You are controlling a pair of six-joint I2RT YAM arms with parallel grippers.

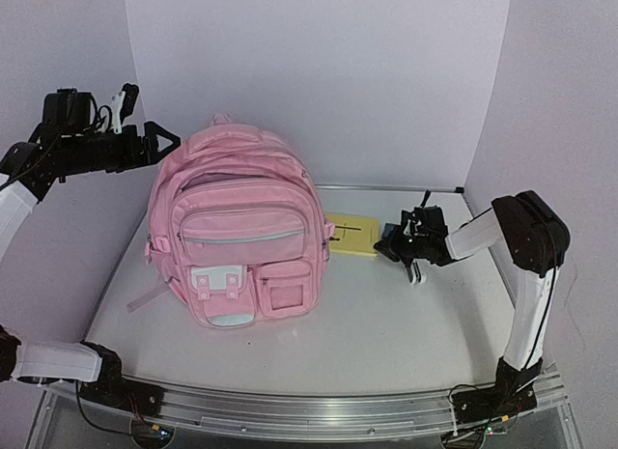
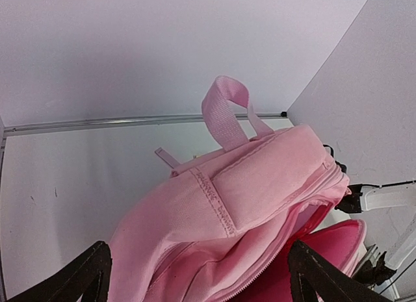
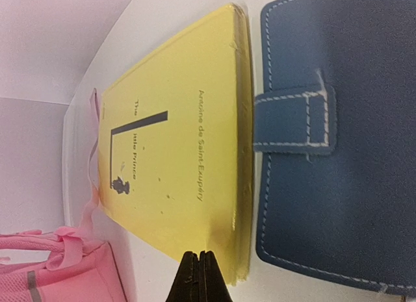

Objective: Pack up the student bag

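Note:
The pink backpack (image 1: 246, 227) stands upright on the left half of the table, its top opening part-open in the left wrist view. Flat on the table to its right lies the yellow book (image 3: 175, 133), its top edge towards a dark blue notebook (image 3: 351, 159) with a strap. My right gripper is shut with nothing between its fingers; its tips are over the book's near corner, and the book is outside them. In the top view that gripper hides most of the notebook. Beside the backpack's top, my left gripper (image 1: 176, 141) is open and empty, its fingers (image 2: 81, 276) spread wide.
Walls close off the back and both sides. A metal rail (image 1: 309, 415) runs along the front edge. White table (image 1: 377, 323) lies bare in front of the book and to the right of the backpack. A pink strap (image 3: 91, 159) touches the book's left edge.

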